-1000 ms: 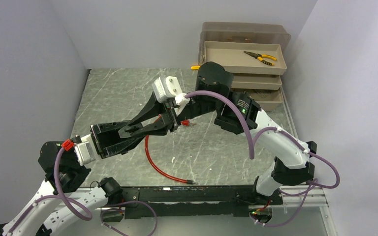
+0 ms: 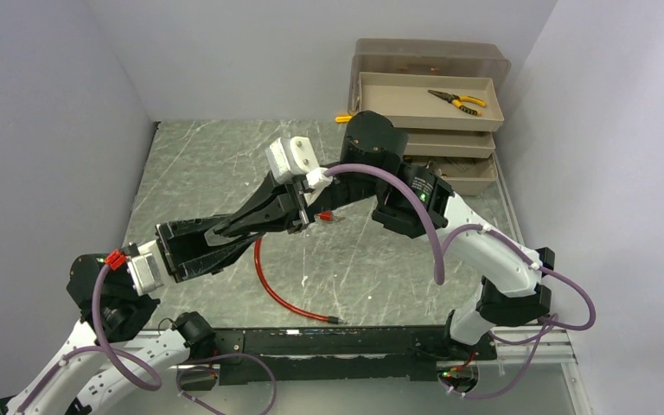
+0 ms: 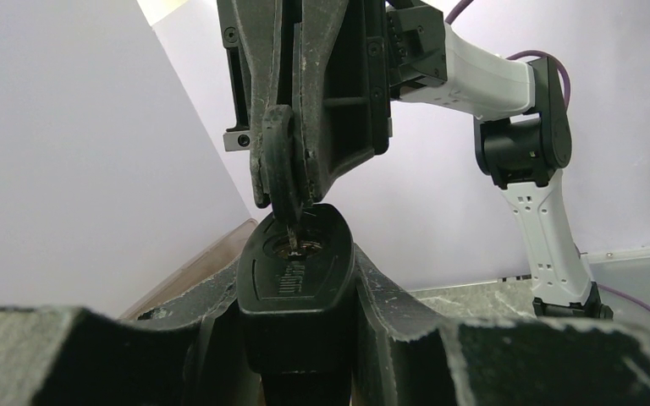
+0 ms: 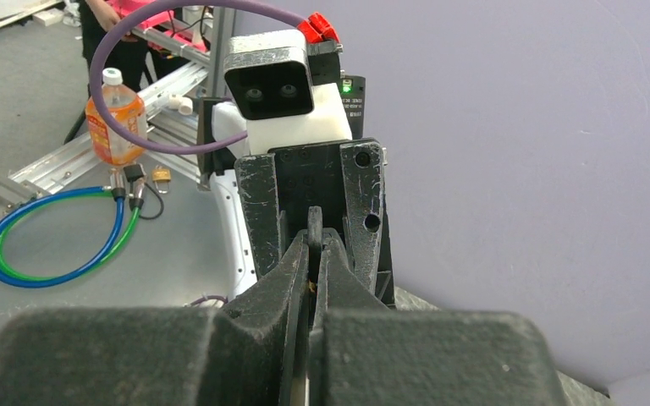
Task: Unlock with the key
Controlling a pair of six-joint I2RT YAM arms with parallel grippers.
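Observation:
A black lock body (image 3: 292, 288) with a round keyhole in its top sits clamped in my left gripper (image 2: 216, 242), which is shut on it. Above it, in the left wrist view, my right gripper (image 2: 242, 225) is shut, with the black-headed key (image 3: 278, 156) at its fingertips. The key's metal blade reaches down to the keyhole; how deep it sits I cannot tell. In the top view the two grippers meet over the middle-left of the table, hiding the lock. In the right wrist view the right fingers hide most of the key.
Stacked beige trays (image 2: 424, 86) with pliers (image 2: 456, 101) stand at the back right. A red hose (image 2: 281, 298) lies on the marble table (image 2: 173, 156) below the grippers. The table's back left is clear.
The two grippers have shifted very slightly where they meet, my right fingertips closing up over the left one. Otherwise little differs.

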